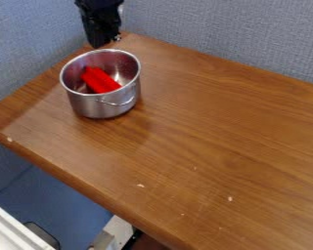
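A steel pot (pixel 103 102) with a wire handle stands on the wooden table at the upper left. A red object (pixel 99 80) lies inside it. My black gripper (pixel 101 39) is above and behind the pot, partly cut off by the top edge of the view. It is too dark and small to tell whether it is open or shut.
The wooden table (pixel 211 146) is bare to the right and front of the pot. Blue-grey padded walls stand behind and to the left. Some white and dark items lie below the table at the lower left.
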